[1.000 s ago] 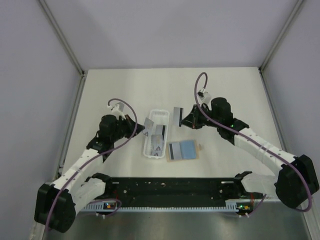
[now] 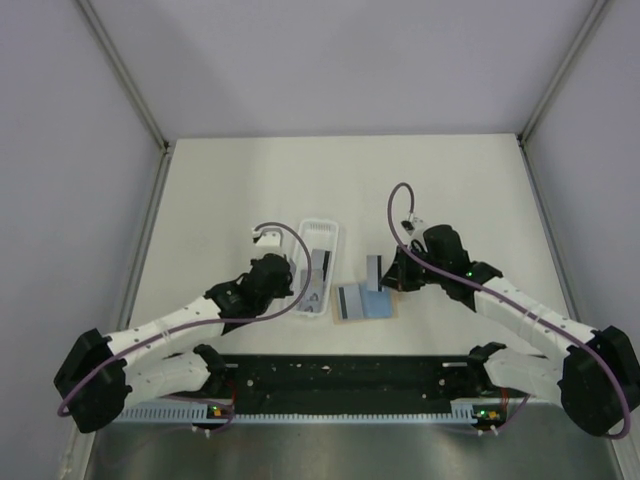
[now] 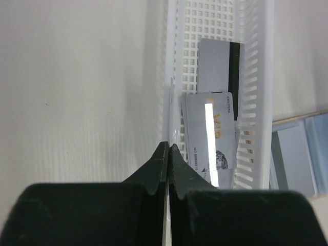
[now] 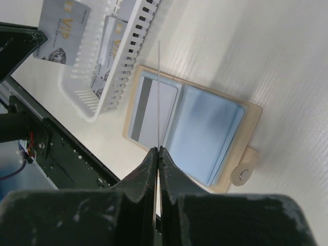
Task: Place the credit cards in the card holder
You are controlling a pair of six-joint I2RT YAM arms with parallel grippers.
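Edge-on between the tips of my left gripper, a thin card points forward; the right wrist view shows its VIP face (image 4: 65,29) over the tray's side. My right gripper is shut on a second card, seen as a thin edge (image 4: 159,92) in its own view; from above, this grey card (image 2: 374,270) with a dark stripe hangs over or at the far edge of the card holder (image 2: 364,303). The holder's left part has a grey card (image 4: 149,114) with a dark stripe. Its right part shows bare blue (image 4: 202,130).
A white slotted tray (image 3: 265,107) stands left of the holder. Inside lie a VIP card (image 3: 202,128) and a striped grey card (image 3: 214,64), partly overlapping. A small tan knob (image 4: 242,172) juts from the holder's right side. The table behind is clear.
Both grippers have come nearer the table's front edge. The left one, with its card, also shifted right along the tray; the right one's card moved from behind the holder to its far edge.
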